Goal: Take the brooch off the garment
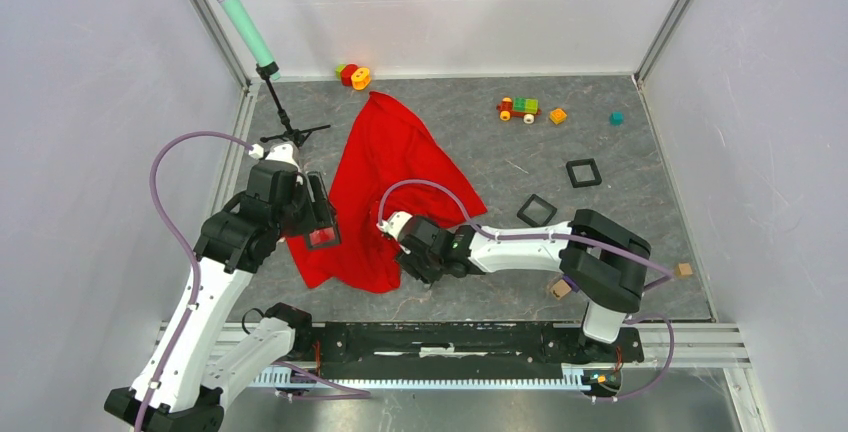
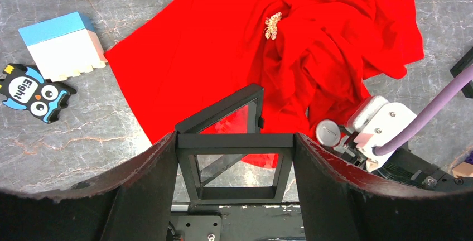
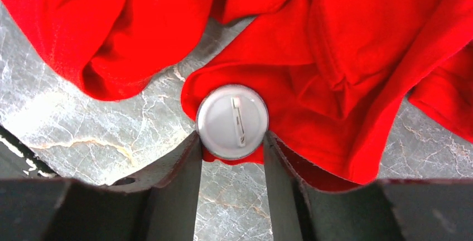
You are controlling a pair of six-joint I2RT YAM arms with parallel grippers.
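The red garment lies crumpled on the grey floor. On it, in the left wrist view, sits a small gold leaf-like brooch. My left gripper is shut on a black angular frame, held above the garment's left side. At the garment's near edge is my right gripper. Its fingertips stand apart on either side of a round silver disc with a narrow bar across it. Red cloth shows behind the disc; whether the pads press on its edges, I cannot tell.
An owl-shaped block and a blue-and-white block lie left of the garment. Two more black frames rest to its right. Toy bricks stand at the back. A microphone stand is at the back left.
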